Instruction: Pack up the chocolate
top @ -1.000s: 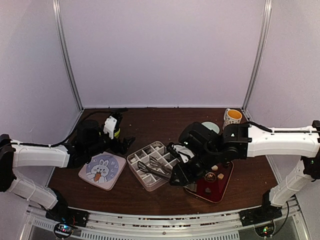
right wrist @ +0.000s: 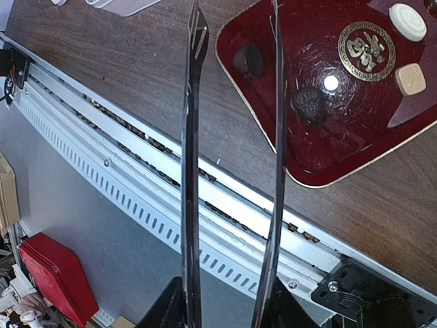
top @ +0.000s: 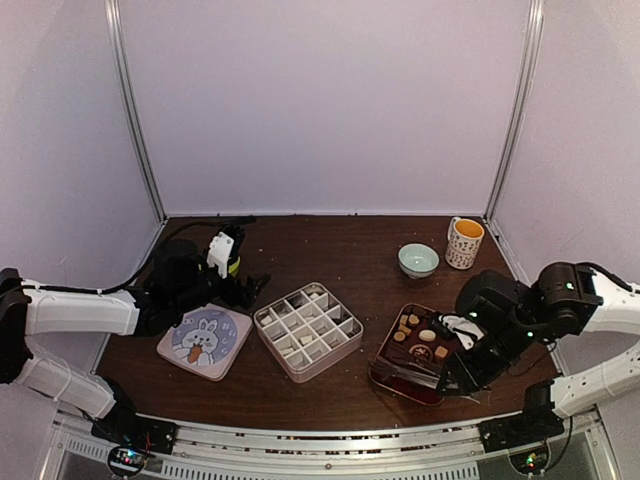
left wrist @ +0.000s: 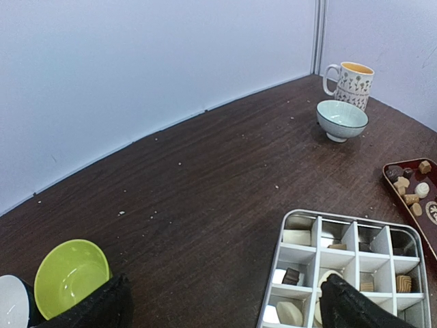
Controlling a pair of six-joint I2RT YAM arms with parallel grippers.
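Observation:
The divided box [top: 335, 354] holds pieces in several compartments; its lid with a rabbit picture [top: 205, 340] lies to the left. The red tray [right wrist: 341, 143] holds dark lumps [right wrist: 311, 106], a white piece [right wrist: 407, 20] and tan pieces [right wrist: 410, 78]. My right gripper is over the tray's left edge, long tongs parted, nothing visible held between them; a dark lump [right wrist: 248, 60] lies below between them. My left gripper stands open above the table, left of the box, holding nothing.
A pale bowl [top: 418, 257] and a mug [top: 465, 243] stand at the back right. A green cup [left wrist: 72, 277] is at the left. The middle back of the table is clear.
My right arm has swung right, from over the divided box to over the red tray. The left arm has not visibly moved.

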